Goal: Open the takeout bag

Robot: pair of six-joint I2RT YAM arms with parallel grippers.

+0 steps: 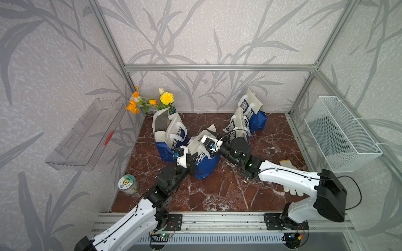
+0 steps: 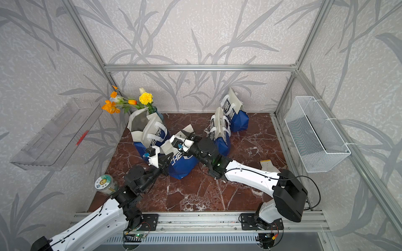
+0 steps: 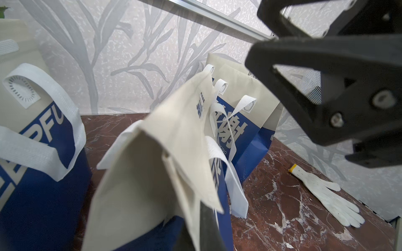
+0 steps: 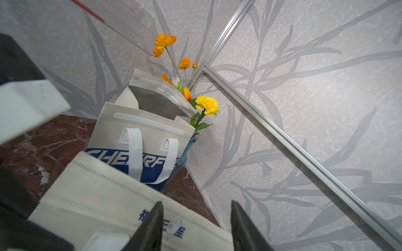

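Note:
The takeout bag, blue below and cream above [image 1: 205, 168], stands mid-table in the top left view, its top facing the arms at an angle. In the left wrist view its cream mouth is partly spread, showing a hollow inside. My left gripper is shut at the mouth's near side, the thin cream edge running between its dark fingers. My right gripper stands open over the bag's far side; the cream panel with small blue print [image 4: 125, 205] lies beyond and below its fingertips. Nothing shows between its fingers.
An upright open bag [image 1: 169, 133] stands close on the left, flowers [image 1: 166, 98] behind it. Two more bags [image 1: 239, 121] stand back right. A round-lidded jar [image 1: 127, 183] is front left, a white glove [image 3: 326, 194] at right. Front centre table is clear.

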